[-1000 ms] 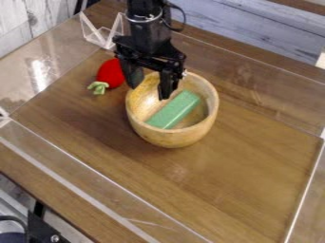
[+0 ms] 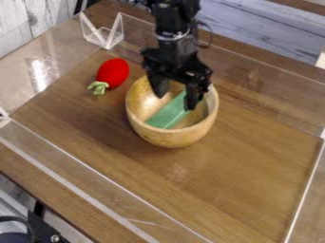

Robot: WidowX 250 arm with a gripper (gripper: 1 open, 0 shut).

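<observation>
A wooden bowl (image 2: pixel 172 131) sits in the middle of the table with a green block (image 2: pixel 168 118) inside it. My black gripper (image 2: pixel 176 87) is open over the back of the bowl, its fingers reaching down inside the rim and partly hiding the block's far end. A red object with a pale green top (image 2: pixel 112 73), like a toy vegetable, lies to the bowl's left.
A clear plastic holder (image 2: pixel 102 30) stands at the back left. The wooden table (image 2: pixel 241 180) is clear to the right and in front of the bowl. A white wall is at the far left.
My gripper has shifted right and slightly forward over the bowl. The bowl has stayed put; the red object stays put.
</observation>
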